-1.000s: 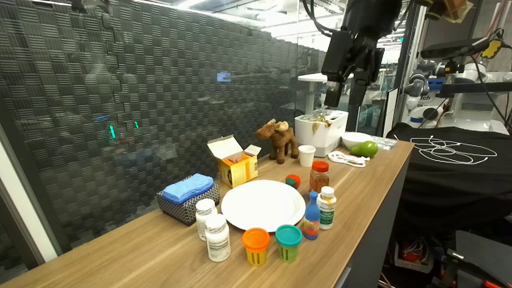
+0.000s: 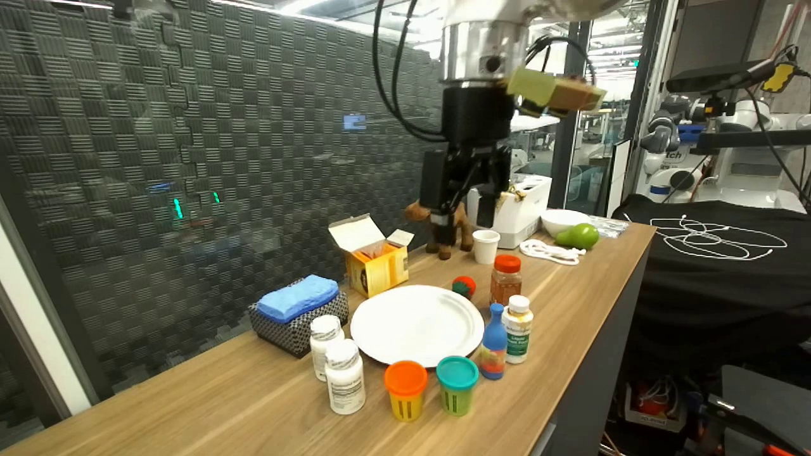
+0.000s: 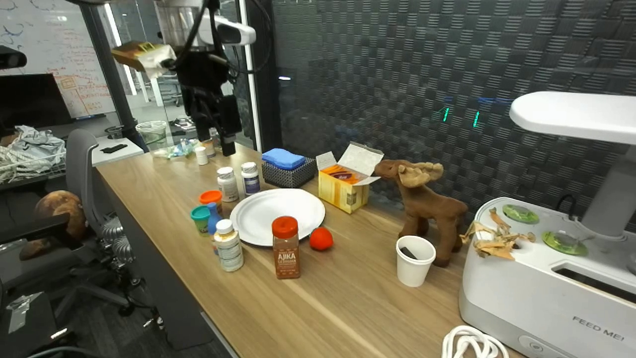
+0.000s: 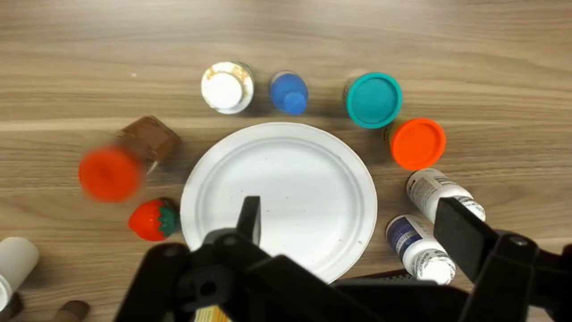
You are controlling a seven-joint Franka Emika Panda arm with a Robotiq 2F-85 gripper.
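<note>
My gripper is open above the table, its fingers wide apart and nothing held between them. Below it, a white plate [image 4: 279, 193] lies bare on the wood. Around the plate stand an orange-lidded tub [image 2: 406, 389], a teal-lidded tub [image 2: 457, 386], a blue bottle [image 2: 494, 343], a white bottle with a green label [image 2: 517, 330] and a red-capped spice jar [image 3: 286, 250]. A toy strawberry [image 4: 147, 220] sits beside the plate. Two white pill bottles [image 2: 346, 377] stand close together at the plate's other side.
Along the dark wall are a blue cloth [image 3: 283, 158] on a black box, an open yellow box [image 3: 344, 188], a toy moose [image 3: 426, 209] and a white appliance [image 3: 536, 286]. A paper cup [image 3: 413, 262] stands near the moose. The table's near-left end [image 2: 205, 403] is clear.
In exterior view 1 my arm has moved left and lower, from beside the white appliance to in front of the moose. The objects on the table stay where they were.
</note>
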